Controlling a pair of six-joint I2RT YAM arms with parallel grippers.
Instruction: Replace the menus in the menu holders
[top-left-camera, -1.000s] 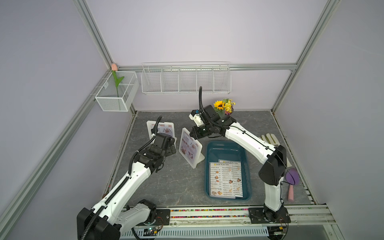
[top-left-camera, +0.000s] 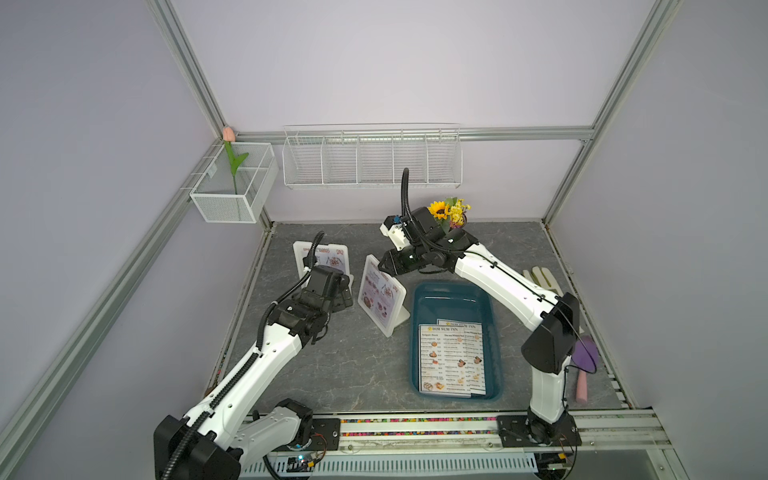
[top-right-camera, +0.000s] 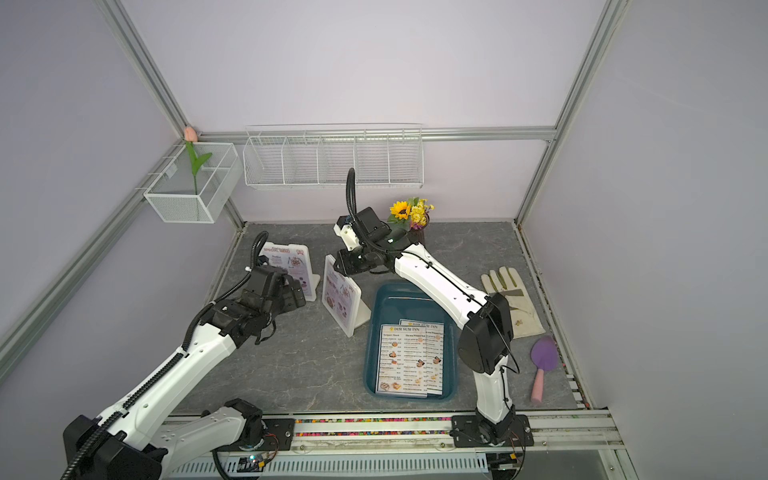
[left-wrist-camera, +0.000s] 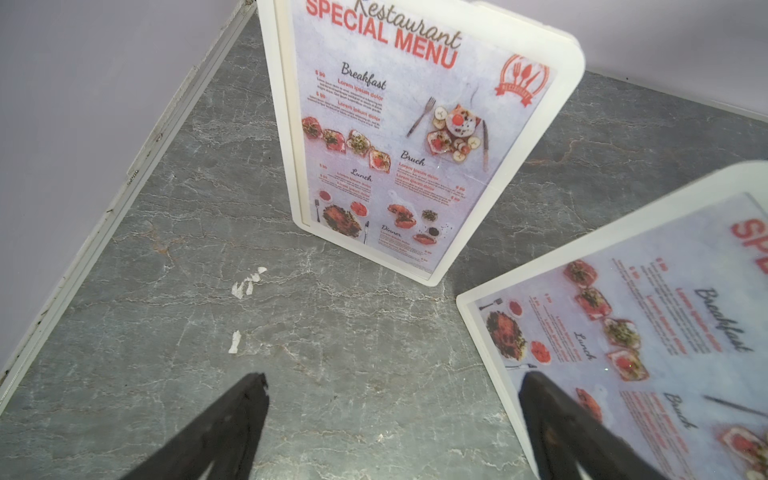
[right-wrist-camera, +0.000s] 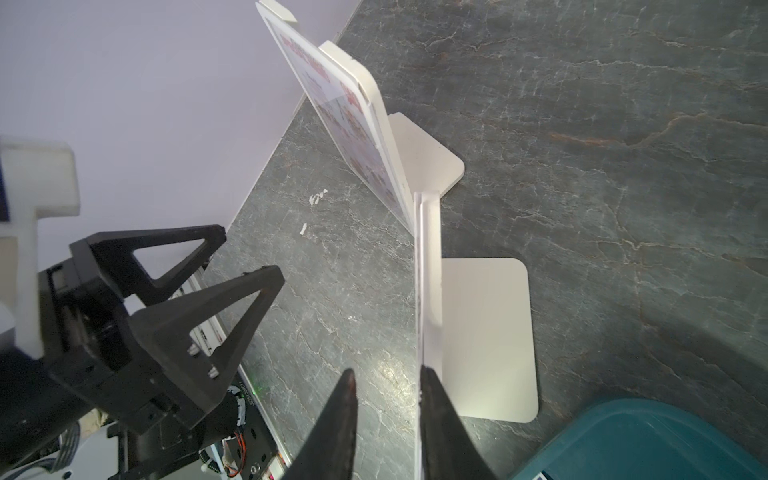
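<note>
Two white stand-up holders show restaurant special menus: the rear-left holder and the nearer holder (right-wrist-camera: 432, 272), seen edge-on in the right wrist view. Both old menus, the rear menu (left-wrist-camera: 384, 152) and the nearer menu (left-wrist-camera: 608, 344), sit in their holders. My right gripper is part open at the nearer holder's top edge. One finger overlaps that edge; contact cannot be made out. My left gripper stands wide open and empty in front of the holders. Replacement menu sheets (top-left-camera: 448, 360) lie overlapping in the teal tray (top-left-camera: 417, 320).
A flower pot (top-right-camera: 416, 235) stands at the back. On the right lie a glove (top-right-camera: 520, 312) and a purple spatula (top-right-camera: 545, 353). Wire baskets (top-left-camera: 372, 160) hang on the rear wall. Left of the tray, the front of the table is bare.
My right arm has shifted very slightly, its gripper a touch up at the nearer holder's top. The left arm, holders and tray have stayed put.
</note>
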